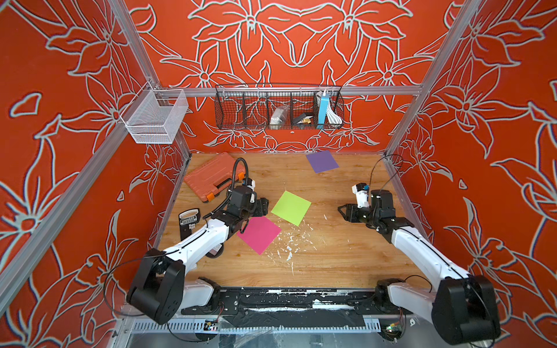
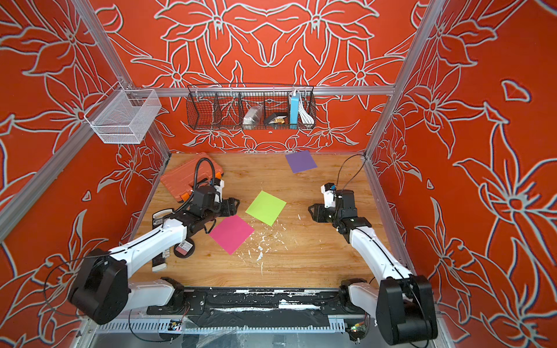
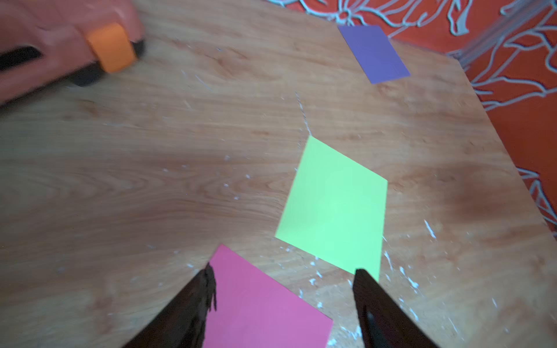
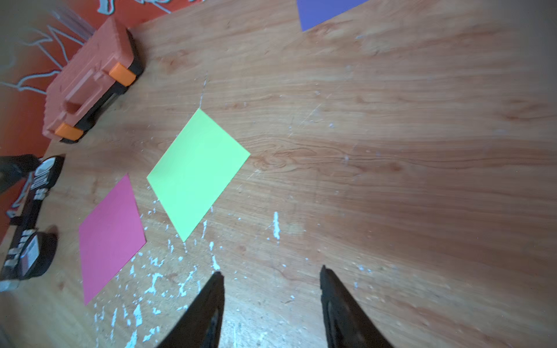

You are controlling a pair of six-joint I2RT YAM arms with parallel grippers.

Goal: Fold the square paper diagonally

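Three paper squares lie flat on the wooden table: a green one (image 1: pixel 290 207) in the middle, a pink one (image 1: pixel 258 236) nearer and to the left, a purple one (image 1: pixel 322 161) at the back right. My left gripper (image 1: pixel 261 207) hangs above the table just left of the green paper, over the far part of the pink one. My right gripper (image 1: pixel 344 213) is to the right of the green paper, apart from it. In both wrist views the fingers stand apart, with nothing between them held.
An orange case (image 1: pixel 211 174) lies at the back left, with dark items beside the left arm. Pale scraps or marks lie front centre. Wire baskets (image 1: pixel 243 113) hang on the back and left walls. The right half of the table is mostly clear.
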